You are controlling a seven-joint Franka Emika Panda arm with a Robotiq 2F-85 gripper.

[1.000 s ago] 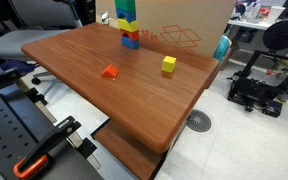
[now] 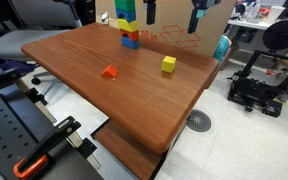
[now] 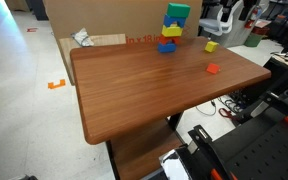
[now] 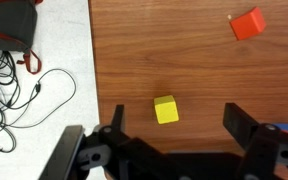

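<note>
My gripper (image 2: 173,15) is open above the far part of the table, its two dark fingers well apart with nothing held. In the wrist view a small yellow block (image 4: 165,109) lies on the wood between the gripper's (image 4: 174,116) fingertips as seen from above. Exterior view 1 shows that yellow block (image 2: 168,64) resting on the table, clearly below the fingers. Left of it stands a tower of coloured blocks (image 2: 130,40) with a green one on top. A red block (image 2: 109,71) lies alone nearer the front; the wrist view has this red block (image 4: 247,23) at upper right.
The wooden table (image 3: 124,90) has wide bare areas around the blocks. A pale board (image 2: 189,25) stands along its back edge, close behind the tower. Dark cables (image 4: 2,105) and a dark red-trimmed object (image 4: 12,22) lie off the table's edge.
The gripper has come into the top of exterior view 1, where no fingers showed earlier. The blocks on the table have not moved.
</note>
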